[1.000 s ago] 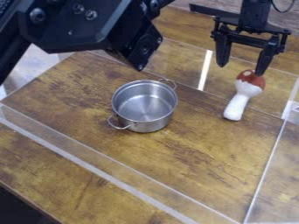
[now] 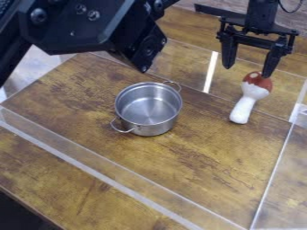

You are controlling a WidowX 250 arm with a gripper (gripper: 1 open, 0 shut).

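A black gripper (image 2: 252, 57) hangs at the top right, its two fingers spread apart with nothing visible between them. Just below it, on the wooden surface, lies a white-handled object with a reddish-brown head (image 2: 249, 96); I cannot tell whether a fingertip touches it. Left of centre stands an empty steel pot (image 2: 147, 112) with two wire handles.
A large black arm body (image 2: 96, 27) covers the upper left. Clear plastic edges run along the left and bottom, and a clear panel (image 2: 292, 171) is at the right. The wooden surface (image 2: 108, 180) is bare at the front.
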